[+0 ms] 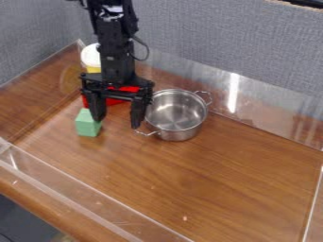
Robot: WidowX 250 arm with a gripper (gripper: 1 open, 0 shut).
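Note:
A black robot arm reaches down from the top to my gripper [117,106], whose two fingers are spread wide over a red object [124,90], largely hidden behind it. A pale green block [89,123] sits just left of and below the left finger. A steel pot [179,118] with wire handles stands right beside the right finger. A white and yellow item [90,55] is partly visible behind the arm.
The wooden table [214,189] is clear at the front and right. Transparent edging runs along the near left side and the back, with grey walls behind.

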